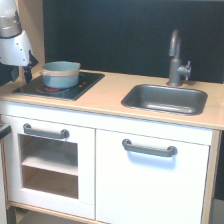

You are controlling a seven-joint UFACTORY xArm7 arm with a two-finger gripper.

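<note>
My gripper (18, 72) hangs at the upper left, over the left end of the black stovetop (85, 87). Its white body and dark fingers are partly cut off by the frame edge, and how its fingers stand is too small to tell. A teal pot (61, 76) sits on the stovetop just right of the gripper.
A steel sink (165, 98) with a grey tap (175, 55) fills the right of the wooden counter (115, 92). Below are a cupboard door (150, 180) and an open-fronted compartment (50, 155). The counter between stove and sink is clear.
</note>
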